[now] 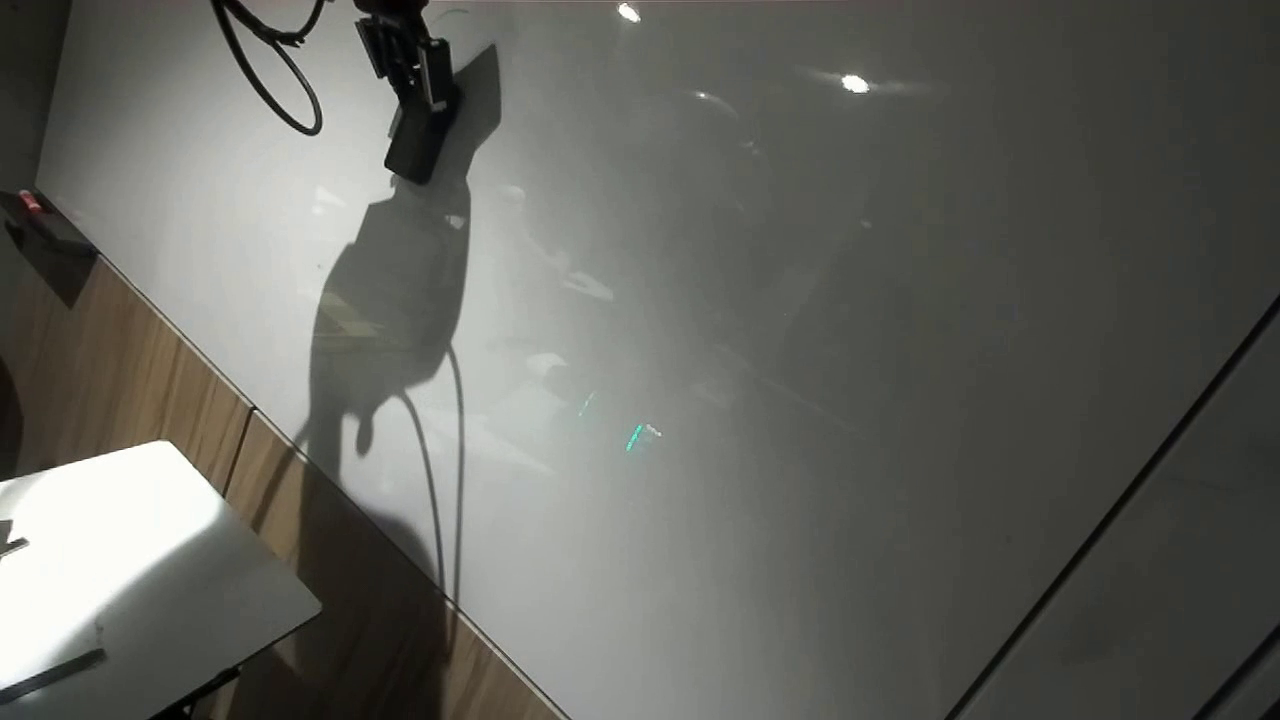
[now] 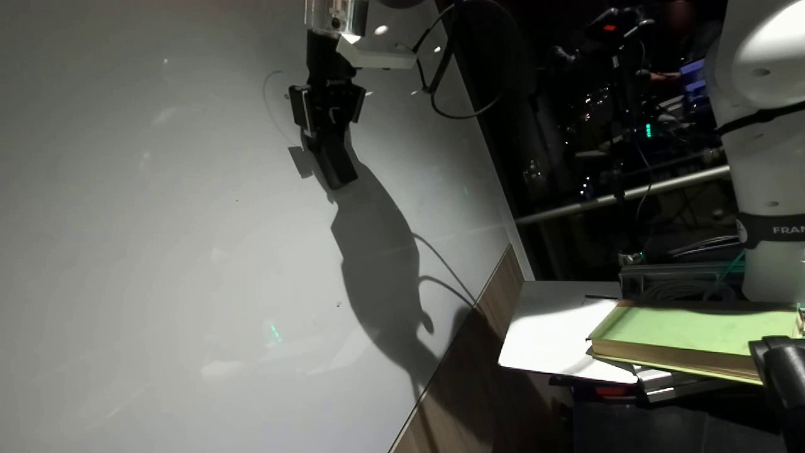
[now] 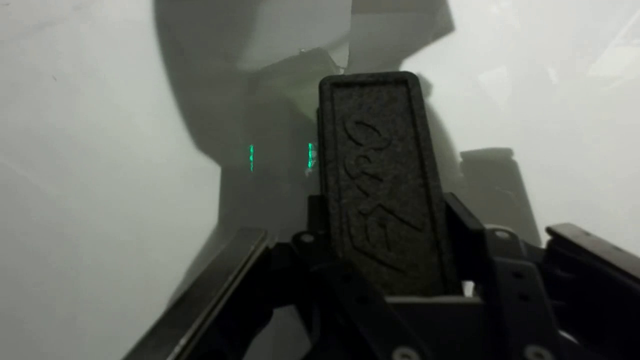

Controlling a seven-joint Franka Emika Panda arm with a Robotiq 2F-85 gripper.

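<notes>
A black, block-shaped eraser (image 3: 384, 174) with raised lettering is clamped between the fingers of my gripper. It projects lengthwise beyond them, over a glossy white board (image 3: 90, 180). Near the top of exterior view 1, my gripper (image 1: 420, 84) holds the eraser (image 1: 416, 146) close to the board, where eraser and shadow nearly meet; whether they touch I cannot tell. A thin curved line (image 2: 265, 92) is drawn on the board just left of my gripper (image 2: 328, 128) in exterior view 2, partly hidden by the arm.
Wood panelling (image 1: 180, 366) borders the board. A white tabletop (image 1: 132, 564) stands at the lower left. In exterior view 2, a green book (image 2: 687, 328) lies on a table at the right. The broad middle of the board is clear except for reflections.
</notes>
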